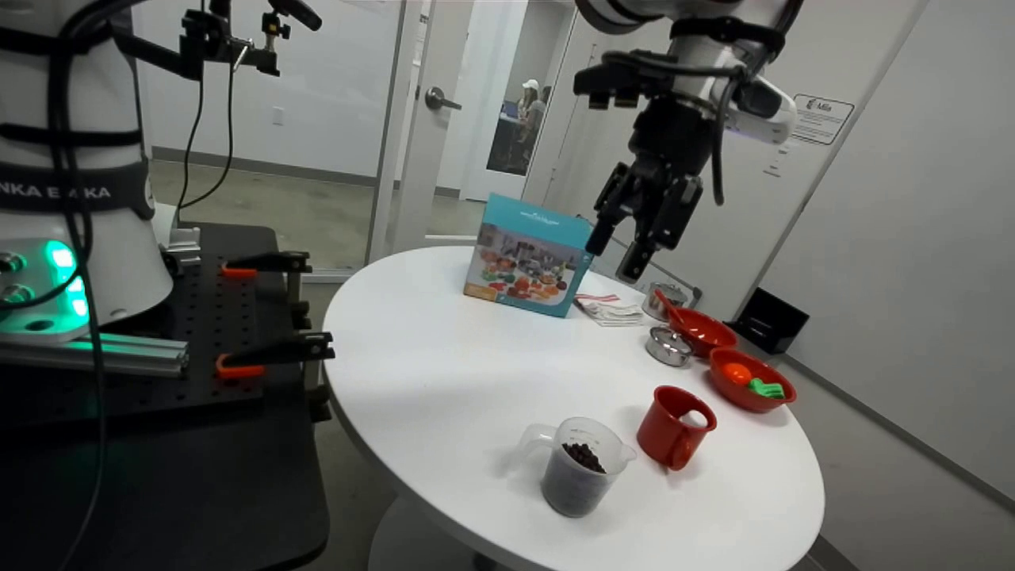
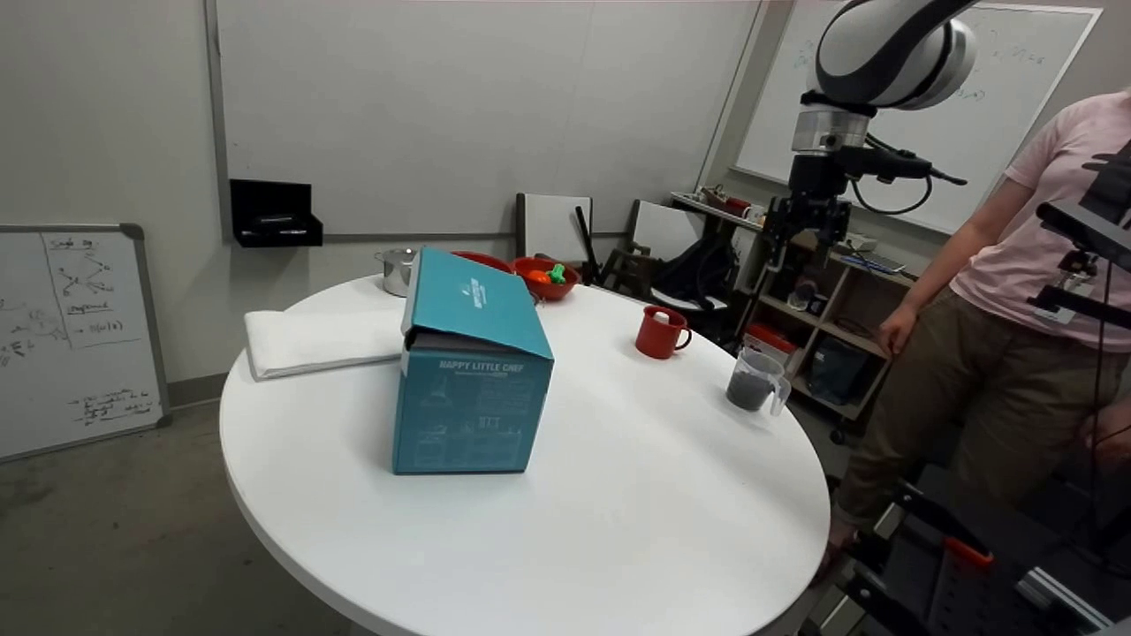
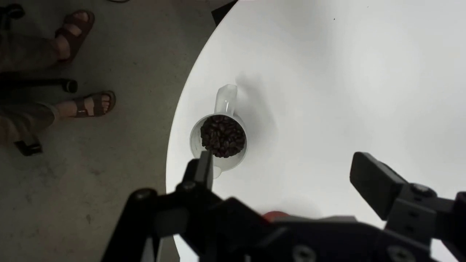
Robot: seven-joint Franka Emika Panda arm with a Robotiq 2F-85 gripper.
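Note:
A clear measuring cup (image 1: 577, 482) of dark beans stands upright close to the table's edge. From above, in the wrist view, the beans (image 3: 222, 136) fill much of the cup (image 3: 225, 163), and its handle points away from my gripper. My gripper (image 1: 611, 257) hangs well above the table, open and empty, its fingers wide apart. A red mug (image 1: 663, 431) with something white inside stands beside the cup; in the wrist view my gripper's body hides most of this mug (image 3: 274, 215).
A blue toy box (image 2: 477, 397) stands on the table, with a folded white cloth (image 2: 318, 341) beside it. Red bowls (image 1: 752, 392) and metal pots (image 1: 668, 346) sit along the far side. A person (image 2: 1044, 212) stands near the table. The middle of the tabletop is clear.

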